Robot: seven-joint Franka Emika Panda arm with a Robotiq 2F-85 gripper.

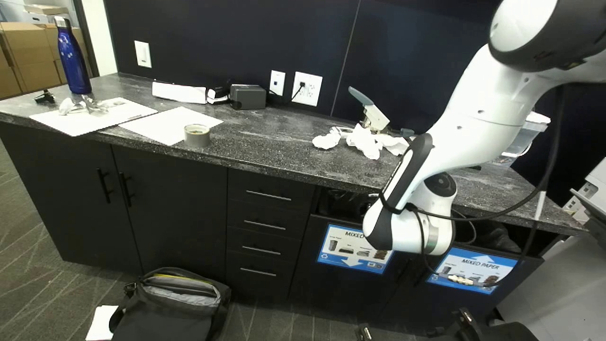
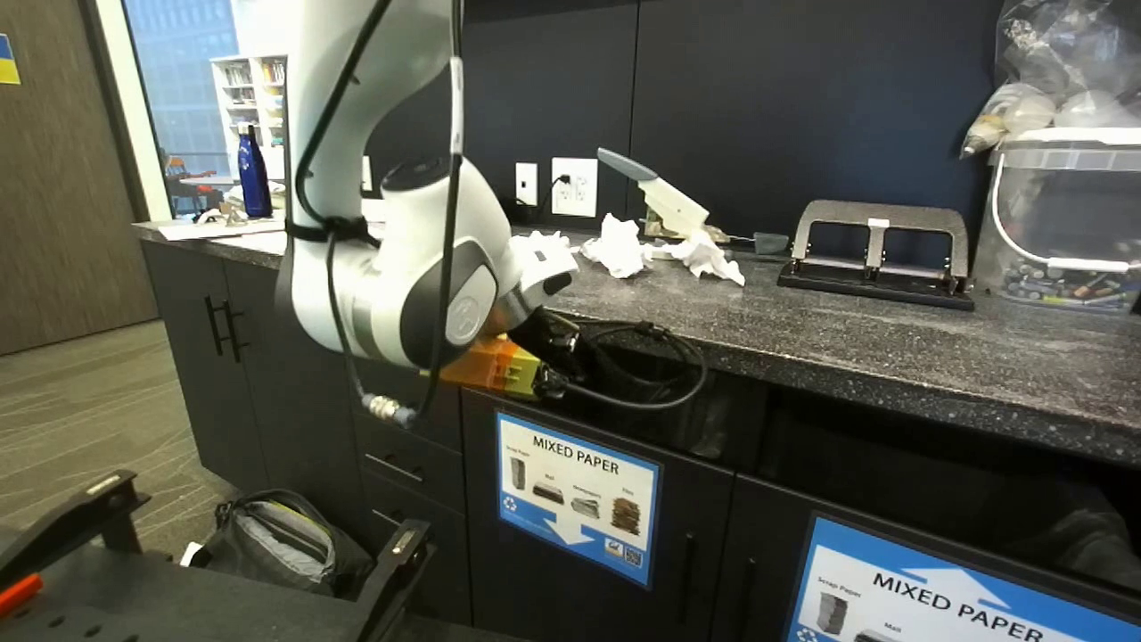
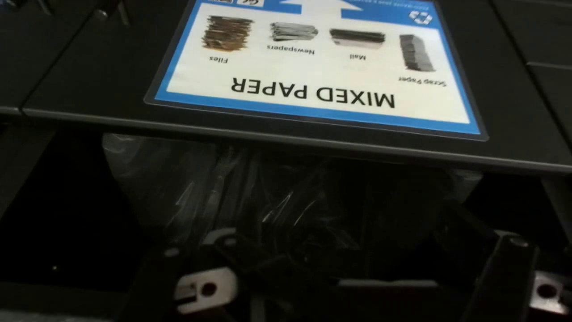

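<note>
In the wrist view my gripper is open, its two fingers far apart and nothing visible between them, though that area is very dark. It faces the slot above the left mixed-paper door, where a clear plastic liner shows. In the second exterior view the hand's orange part is just below the counter edge; the fingertips are hard to make out there. Several crumpled white papers lie on the counter, near an opened stapler.
A hole punch and a clear bucket stand toward the right. Paper sheets, a tape roll and a blue bottle occupy the left. A bag sits on the floor. Cables loop from the arm.
</note>
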